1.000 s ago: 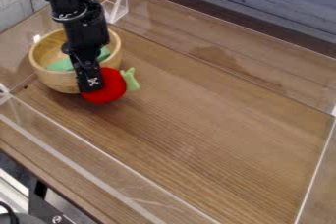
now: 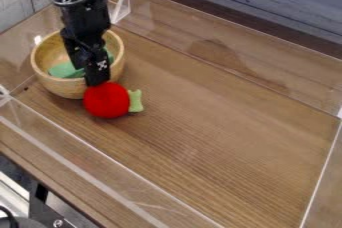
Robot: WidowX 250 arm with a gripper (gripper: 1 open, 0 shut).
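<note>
A red tomato-like object (image 2: 106, 101) with a small green top lies on the wooden table, touching the front right of a wooden bowl (image 2: 54, 47). A green item (image 2: 64, 71) lies inside the bowl. My black gripper (image 2: 91, 66) is over the right part of the bowl, open, just above and behind the red object and apart from it; its fingers partly hide the bowl's contents.
The wooden table (image 2: 227, 132) is clear to the right and in front. Its raised edges run along the back and sides.
My gripper has risen and moved a little back, away from the red object. The red object, which was between the fingers a second ago, now sits free on the table.
</note>
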